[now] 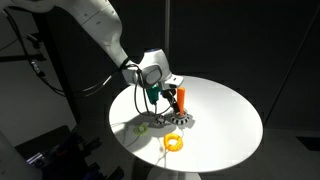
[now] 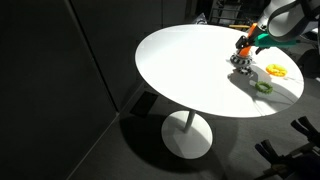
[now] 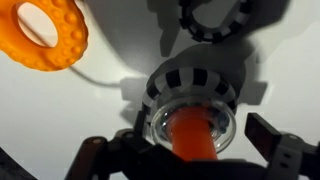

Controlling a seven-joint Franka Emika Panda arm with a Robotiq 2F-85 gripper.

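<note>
An orange post (image 1: 181, 99) stands upright on the white table, with a black-and-white ring (image 1: 183, 121) around its foot. From above, in the wrist view, the post (image 3: 193, 135) shows inside a clear round rim, and the checkered ring (image 3: 188, 78) shows beyond it. My gripper is open, its dark fingers (image 3: 123, 152) spread on either side of the post's top. Whether they touch it cannot be told. In exterior view 2 the arm partly crowds the post (image 2: 244, 46).
An orange ring (image 1: 173, 143) and a green ring (image 1: 141, 128) lie flat on the table. Another black-and-white ring (image 3: 216, 22) lies close to the post. The table's right side (image 1: 235, 115) is clear in exterior view 1.
</note>
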